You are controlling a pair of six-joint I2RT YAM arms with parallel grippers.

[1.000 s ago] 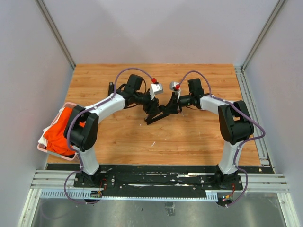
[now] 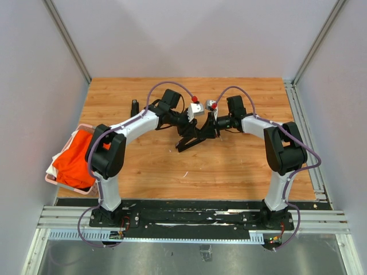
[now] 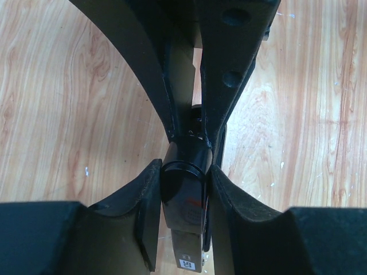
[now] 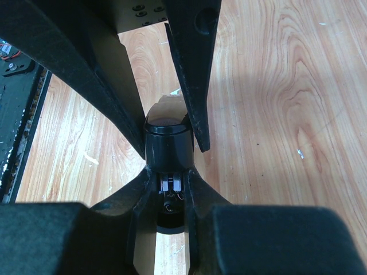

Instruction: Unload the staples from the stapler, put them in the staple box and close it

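Note:
A black stapler [image 2: 184, 145] lies slantwise at mid-table, its near-left end showing below both grippers. In the left wrist view its black body [image 3: 184, 197] sits between the fingers of my left gripper, which is shut on it. My right gripper is shut on the stapler farther along; a small metal piece [image 4: 171, 182] shows inside the black body between its fingers. The two grippers stand close together, and the left one's fingers [image 4: 192, 74] reach down around the stapler in the right wrist view. No staples can be clearly made out.
A pink basket [image 2: 50, 179] with orange cloth [image 2: 77, 160] stands at the left. Behind the left arm lies a narrow black object [image 2: 135, 107]. One thin pale strip [image 2: 186, 175] rests on the otherwise clear front table.
Over the last second, my left gripper has moved right along the stapler, closer to the right gripper. The right arm stays nearly still.

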